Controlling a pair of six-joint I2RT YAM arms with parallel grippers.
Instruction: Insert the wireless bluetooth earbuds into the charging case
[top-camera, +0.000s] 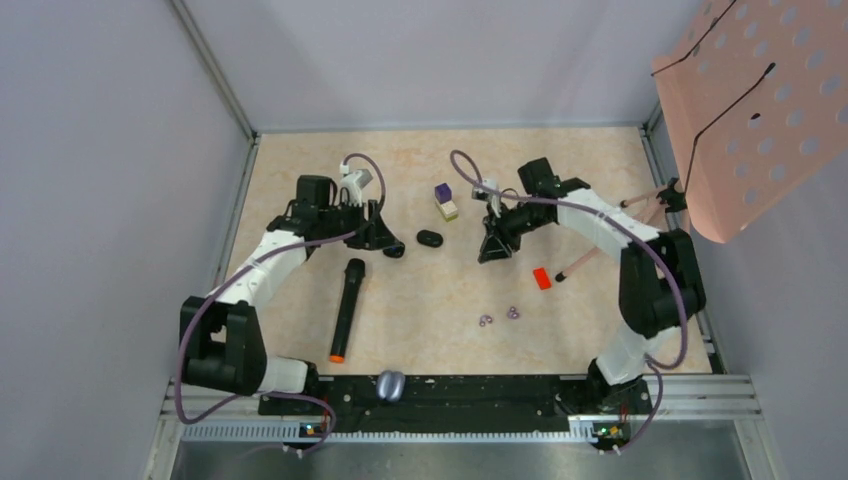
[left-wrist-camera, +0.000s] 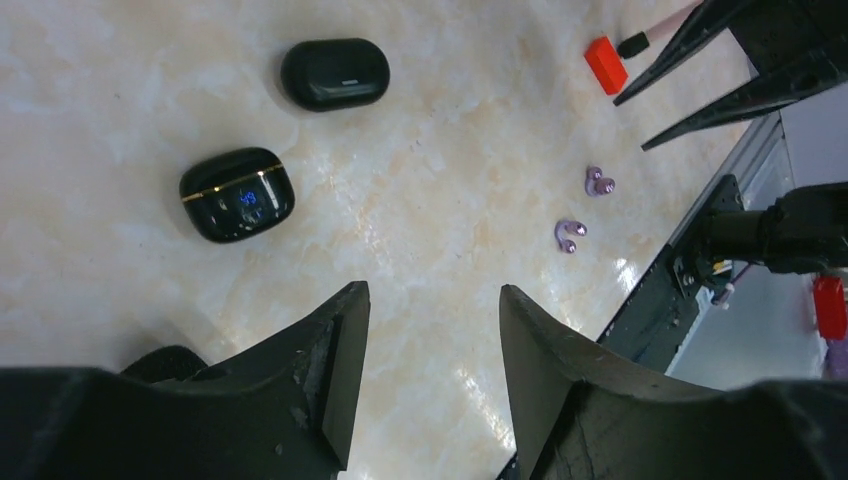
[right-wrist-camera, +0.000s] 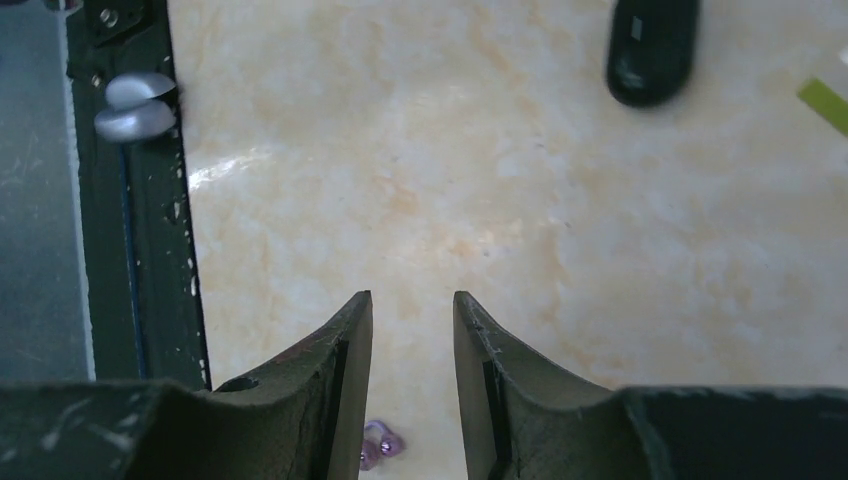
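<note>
A grey-blue charging case (top-camera: 391, 385) is over the black strip at the table's front edge in the top view. The right wrist view shows the case (right-wrist-camera: 136, 106) blurred, in two pale parts. Two small purple earbuds lie on the front right of the table, one left of the other (top-camera: 513, 312). My right gripper stands open above the table with nothing between its fingers, far from the case. Close to a black case with a blue display (left-wrist-camera: 240, 195), my left gripper is open and empty.
Another black case (left-wrist-camera: 335, 75) lies right of the lit one. A microphone (top-camera: 346, 310) lies front left; a purple and cream block (top-camera: 446, 204) sits behind. A red block (top-camera: 542, 278) and pink rods (top-camera: 580, 262) are on the right. The table between the microphone and the earbuds is clear.
</note>
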